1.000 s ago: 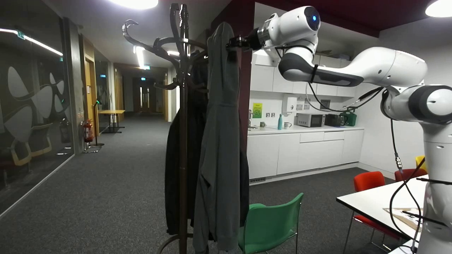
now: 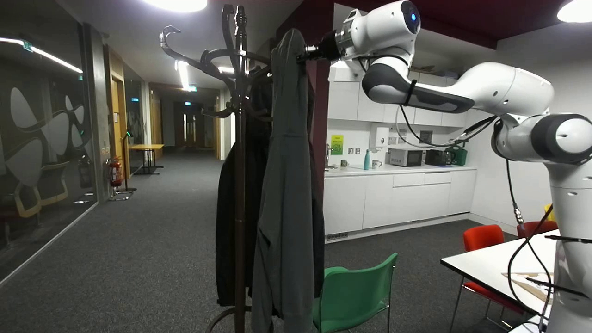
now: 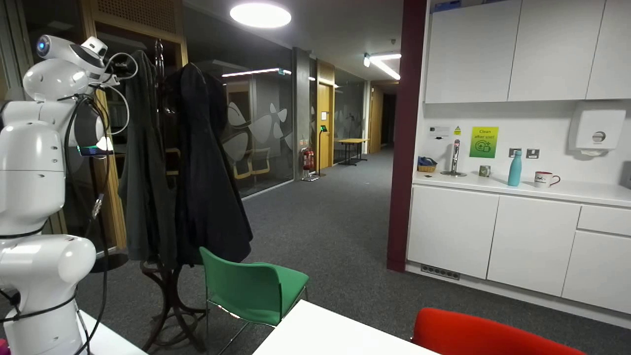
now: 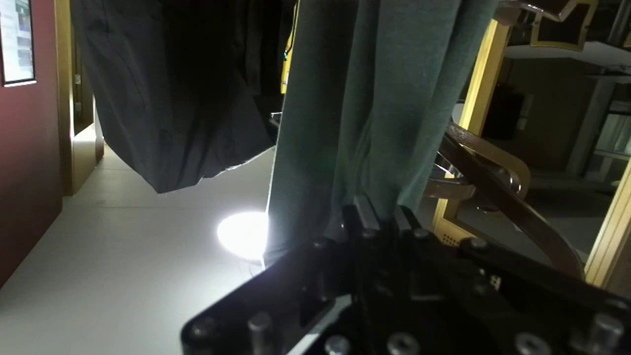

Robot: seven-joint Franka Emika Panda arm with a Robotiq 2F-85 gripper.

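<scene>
A grey-green garment (image 2: pixel 288 166) hangs long and narrow from the dark wooden coat stand (image 2: pixel 239 194). High up near its top, my gripper (image 2: pixel 304 55) meets the cloth from the right. In the wrist view the gripper is shut on a pinched fold of the garment (image 4: pixel 378 118), with folds running down into the narrow gap between the fingers. How the garment is hung on its hook is hidden. A black coat (image 4: pixel 177 88) hangs beside it, clear of the fingers; exterior view 2 shows this coat (image 3: pixel 207 177) too.
Curved hooks (image 2: pixel 172 47) stick out from the stand's top. Close beside the stand is a green chair (image 3: pixel 245 290). A white table (image 3: pixel 331 334) and a red chair (image 3: pixel 473 331) stand nearer the camera. The corridor floor (image 2: pixel 166 233) is open.
My gripper has risen slightly, and the garment's lower part hangs a little differently.
</scene>
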